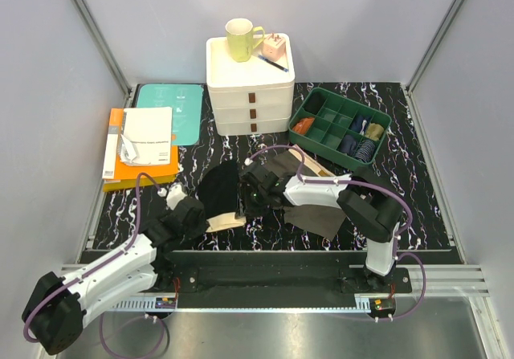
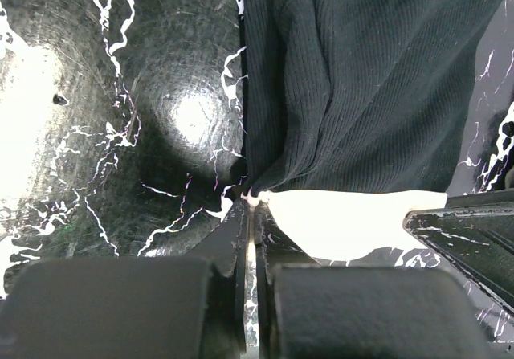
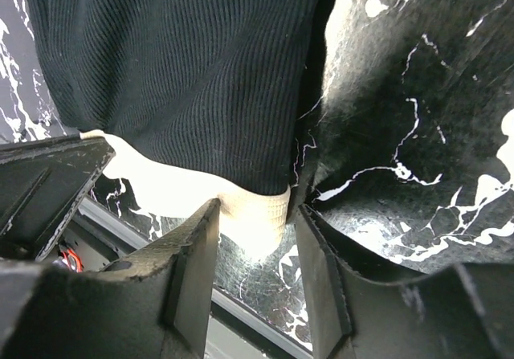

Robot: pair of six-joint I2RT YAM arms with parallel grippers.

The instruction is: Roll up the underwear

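The black underwear [image 1: 218, 189] lies on the dark marbled table, its cream waistband [image 1: 226, 222] toward the front edge. My left gripper is shut at the left corner of the waistband. A tiny bit of pale cloth shows at its tips; whether any is pinched is hard to tell. At the opposite corner, my right gripper stands part open, and the end of the cream band [image 3: 249, 214] lies between its fingers without being clamped. Some folds run along the left side of the black cloth [image 2: 321, 94].
A brown-grey cloth [image 1: 315, 219] lies partly under the right arm. Behind stand a green divided box [image 1: 328, 137] and white drawers [image 1: 254, 112]. Books [image 1: 140, 146] sit at the left. Bare table [image 1: 401, 206] shows at the right.
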